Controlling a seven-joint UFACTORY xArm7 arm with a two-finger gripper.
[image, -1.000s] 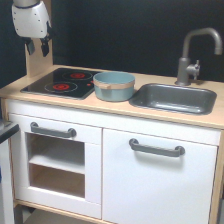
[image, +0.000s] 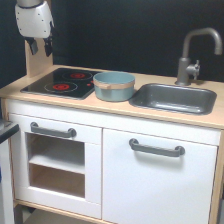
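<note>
A white robot arm with a dark gripper (image: 34, 46) hangs at the upper left, above the back left corner of a toy kitchen, apart from everything on the counter. Its fingers are small and dark, and whether they are open or shut is unclear. A teal pot (image: 114, 87) stands on the wooden counter between the black hob (image: 62, 82) with red rings and the steel sink (image: 172, 97).
A grey tap (image: 188, 62) rises behind the sink. Below are a white oven with its windowed door shut (image: 57, 154) and a white cupboard door (image: 157, 185) with a grey handle. A wooden panel stands at the back left, near the gripper.
</note>
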